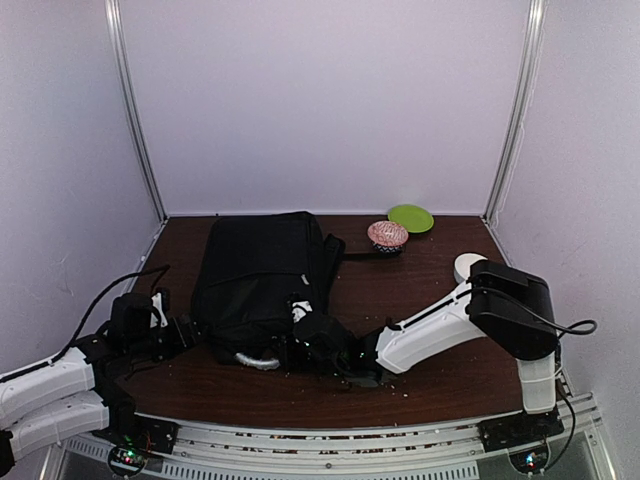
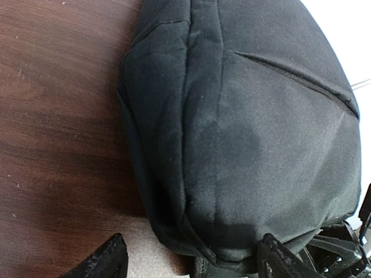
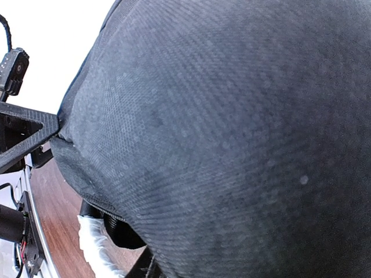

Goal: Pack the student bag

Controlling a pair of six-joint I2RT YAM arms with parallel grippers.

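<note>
The black student bag (image 1: 262, 265) lies on the left half of the table. A white-wrapped strip (image 1: 258, 362), which looks like its handle, shows at the near end and also in the right wrist view. My left gripper is at the bag's near left corner; its fingers (image 2: 110, 260) stand apart, with the corner's fabric between or just under them. At the near right part of the bag is my right gripper (image 1: 287, 355). Only one of its fingers (image 3: 144, 266) shows in the right wrist view, against the fabric; the bag hides the other.
A patterned bowl (image 1: 388, 235) and a green plate (image 1: 411, 218) sit at the back right. A white round object (image 1: 467, 266) is partly behind my right arm. A black strap (image 1: 370, 255) reaches toward the bowl. The table's right middle is clear.
</note>
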